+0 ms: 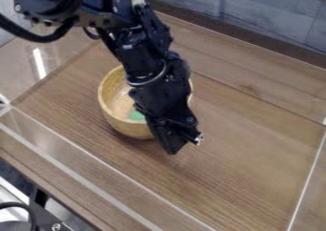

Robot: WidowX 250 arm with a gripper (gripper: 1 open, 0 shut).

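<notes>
My black arm reaches down from the top left to the middle of the view, and its gripper (pixel 173 145) is low at the front right of a wooden bowl (pixel 112 95), covering much of it. A piece of a green object (pixel 136 115) shows inside the bowl; the rest is hidden behind the arm. The gripper looks shut, with nothing visible between its fingers.
The wooden table (pixel 242 158) is bare to the right of and in front of the bowl. A grey wall (pixel 268 25) runs along the back. Cables lie at the lower left edge.
</notes>
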